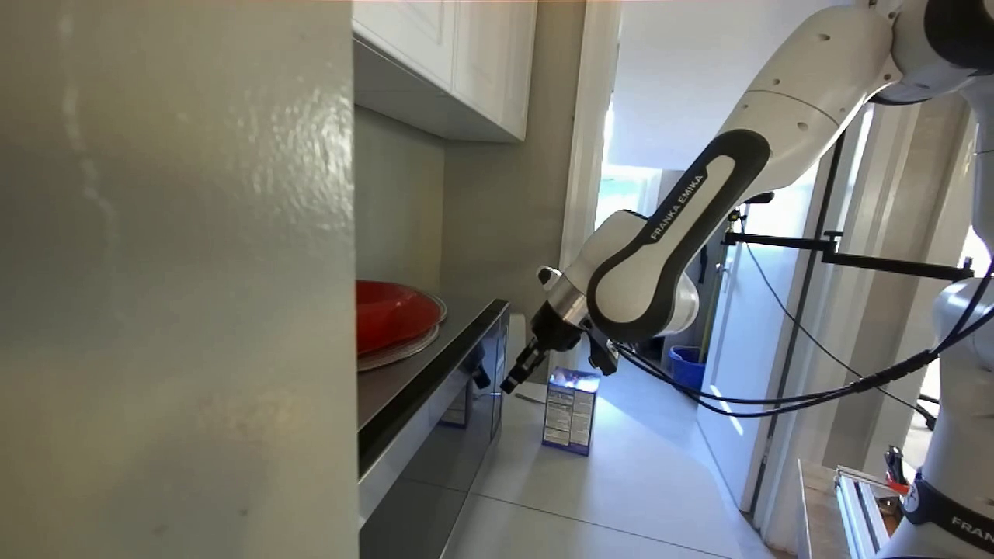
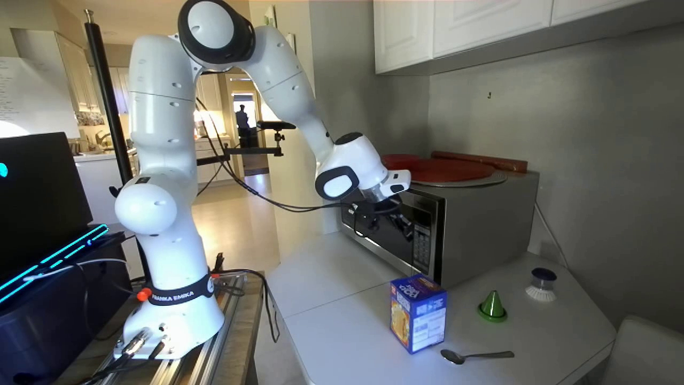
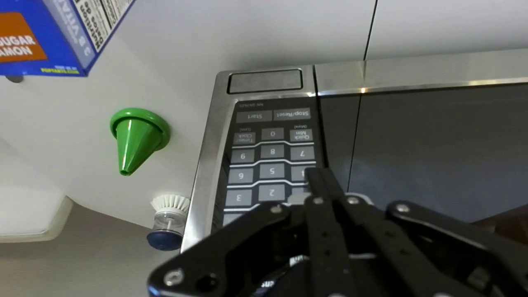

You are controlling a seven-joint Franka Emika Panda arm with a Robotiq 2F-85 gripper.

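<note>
My gripper is shut, and nothing shows between its fingers. In the wrist view its tips lie over the keypad of the steel microwave, around the lower number keys on the right side. From exterior view 1 the gripper points down and toward the microwave front, close to its far end. Exterior view 2 has the gripper just in front of the keypad. Whether the tips touch a key cannot be told. The microwave door is shut.
A blue snack box stands on the white counter in front of the microwave. Beside it lie a spoon, a green cone and a brush. Red lids rest on top of the microwave. The counter's left part is clear.
</note>
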